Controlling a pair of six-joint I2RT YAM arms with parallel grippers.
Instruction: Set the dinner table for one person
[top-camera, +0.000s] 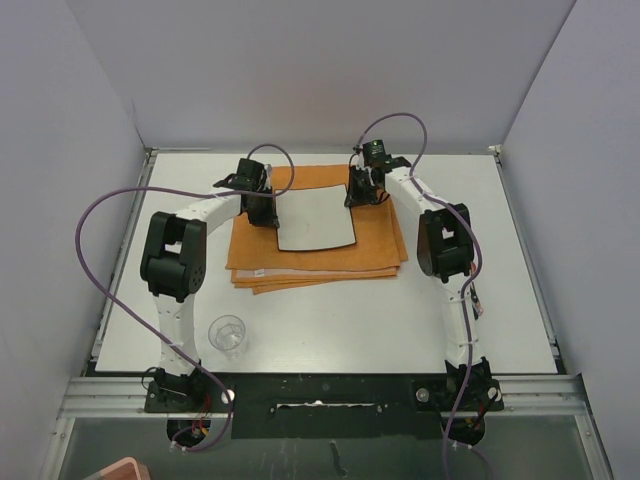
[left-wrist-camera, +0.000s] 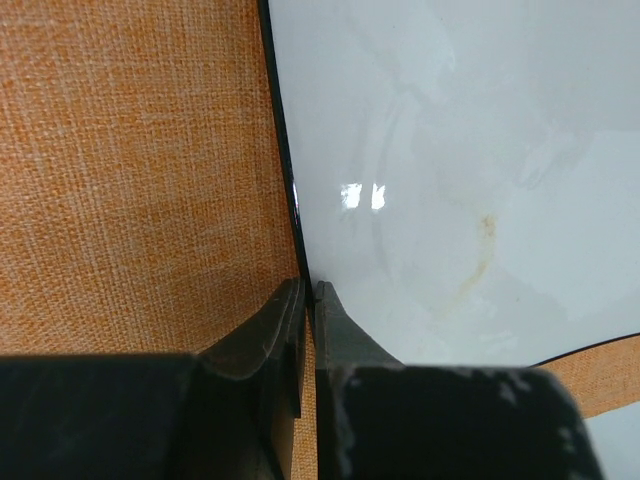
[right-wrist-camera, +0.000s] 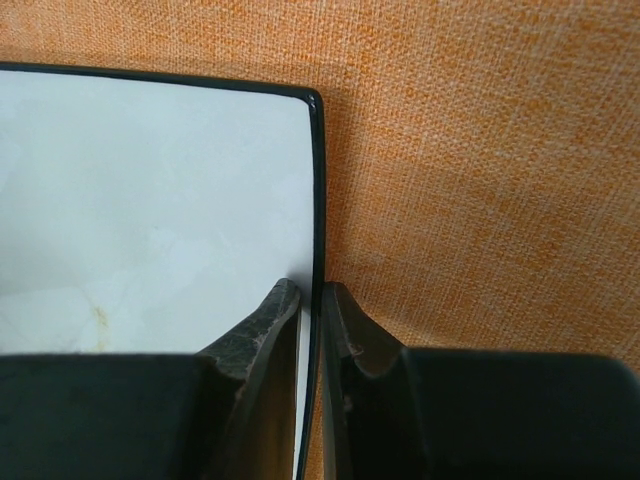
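Observation:
A white square plate with a dark rim (top-camera: 314, 218) lies on stacked orange placemats (top-camera: 315, 260) in the middle of the table. My left gripper is shut at the plate's left edge, its fingertips on the dark rim; whether the rim is between them is hard to tell. My right gripper is shut on the plate's right edge, near its far corner, with the dark rim between the fingertips.
A clear glass (top-camera: 227, 330) stands at the front left. Some small items (top-camera: 476, 305) lie partly hidden beside the right arm. The front middle of the table is bare white surface.

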